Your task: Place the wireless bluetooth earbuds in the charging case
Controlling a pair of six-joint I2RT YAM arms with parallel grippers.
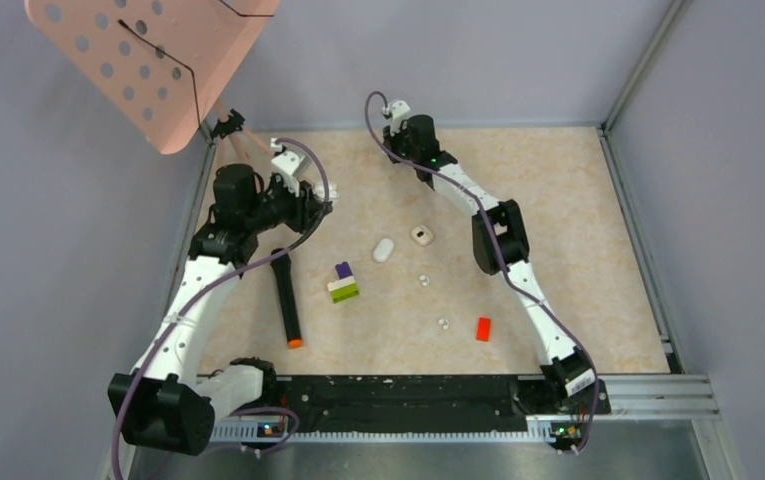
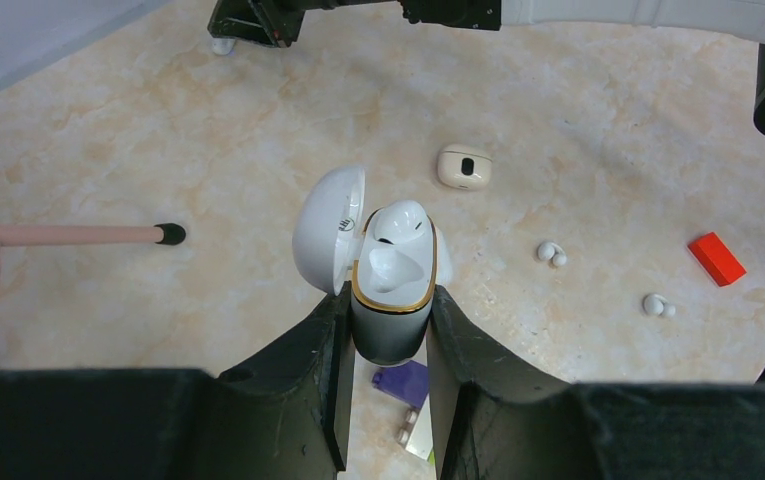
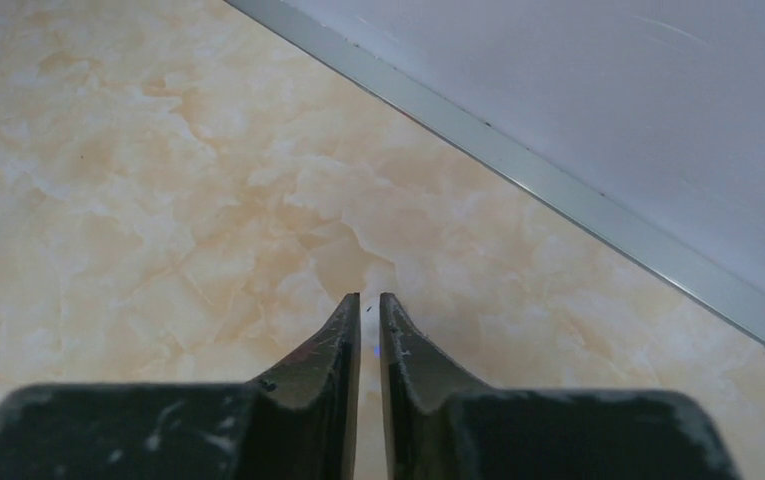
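An open white charging case with a gold band [image 2: 391, 300] is raised in the grip of my left gripper [image 1: 320, 208], its lid tilted left and the tray facing up. My right gripper [image 1: 390, 150] is at the back of the table; in the right wrist view its fingers stand a narrow gap apart, with a small blurred light spot behind them. In the left wrist view a small white object [image 2: 223, 46] sits by that gripper. Two small white earbuds lie on the table, one [image 2: 550, 254] near the middle, the other [image 2: 660, 306] nearer the front.
A cream case [image 1: 422, 235], a white oval case [image 1: 383, 250], stacked blocks [image 1: 343, 290], a red block [image 1: 483, 329] and a black microphone [image 1: 287, 300] lie on the table. A pink stand [image 1: 148, 70] is at back left. The right side is clear.
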